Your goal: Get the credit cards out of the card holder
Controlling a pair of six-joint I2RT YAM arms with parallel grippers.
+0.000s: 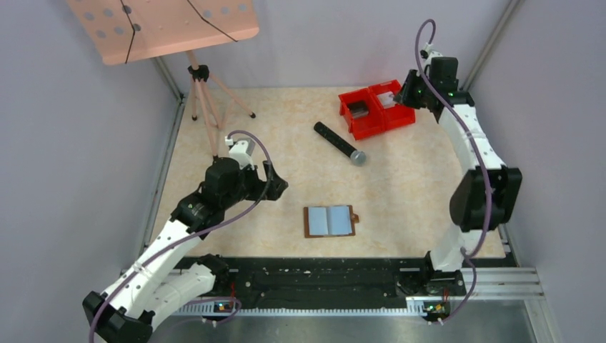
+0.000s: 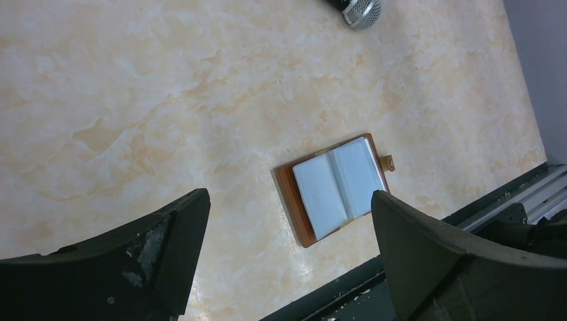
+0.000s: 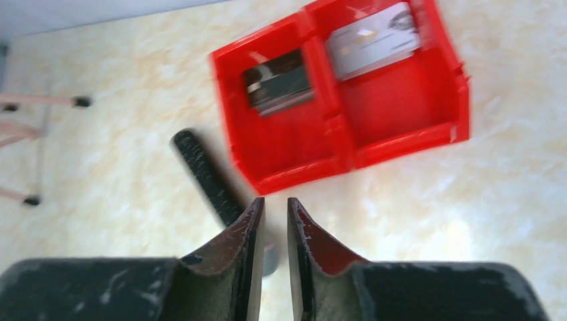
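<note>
The card holder (image 1: 329, 221) lies unfolded near the table's front edge, brown with pale blue sleeves (image 2: 341, 184). Left and above it in the top view, my left gripper (image 1: 274, 179) stands wide open and empty. Dark cards (image 3: 281, 81) lie in the left compartment of the red bin (image 3: 287, 142); whitish cards (image 3: 374, 40) lie in the right one. My right gripper hangs above the bin's right side, a narrow gap between its fingers and nothing in it. I cannot tell whether any card is left in the sleeves.
A black microphone (image 1: 336, 138) with a silver head lies between the bin and the holder. At the back left stands a pink tripod stand (image 1: 206, 100). Bare table surrounds the holder.
</note>
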